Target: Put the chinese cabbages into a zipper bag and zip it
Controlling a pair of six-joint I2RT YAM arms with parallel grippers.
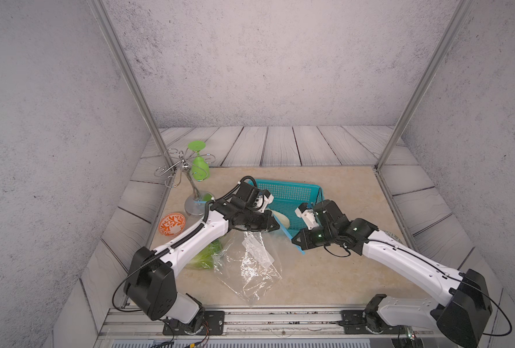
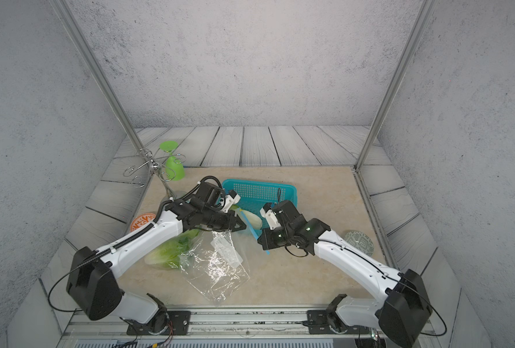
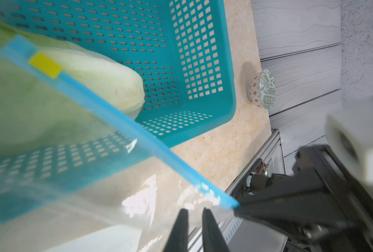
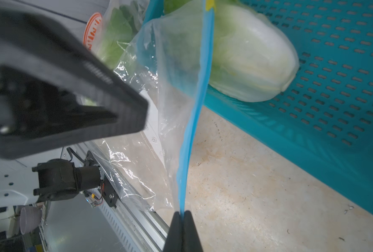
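A clear zipper bag (image 1: 248,264) hangs and spreads over the table's front left, a white label on it. Its blue zip strip (image 4: 194,117) stretches between my grippers, with a yellow piece (image 3: 45,64) near the far end. My right gripper is shut on the strip. Slightly parted, the fingers of my left gripper face the clear film; whether film lies between them I cannot tell. One chinese cabbage (image 4: 253,54) lies in the teal basket (image 4: 245,121). Another cabbage (image 2: 173,250) lies on the table under the left arm, partly overlapped by the bag.
An orange patterned bowl (image 1: 171,224), a metal rack (image 1: 186,166) and a green cup (image 1: 199,165) stand at the left. A patterned bowl (image 2: 359,242) sits at the right edge. Front right tabletop is mostly clear.
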